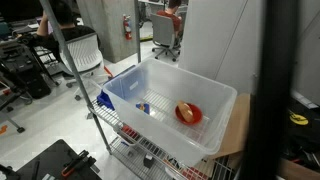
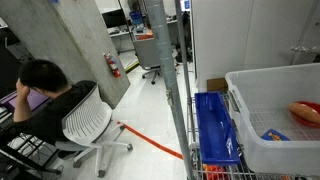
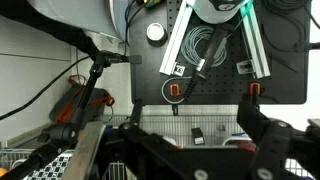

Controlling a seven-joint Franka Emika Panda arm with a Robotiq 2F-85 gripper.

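Note:
A translucent white bin [image 1: 150,122] stands on a wire rack. Inside it are a red bowl [image 1: 189,114], a brown rounded item [image 1: 184,108] in the bowl and a small blue item [image 1: 143,106]. The second exterior view shows the same bin [image 2: 275,152], cut off by the right edge. Dark parts of my gripper fill the bottom of the wrist view. Its two fingers stand apart, open, and the rack shows in the gap. Nothing is visible between them. Neither exterior view shows the gripper.
A blue tray [image 2: 215,128] lies beside the bin. The wrist view shows a black tabletop [image 3: 215,82] with orange-marked fittings, cables and the robot's base, and a wire rack [image 3: 190,128] beyond its edge. A metal post [image 2: 165,70] rises by the rack. Someone sits by a white chair [image 2: 90,120].

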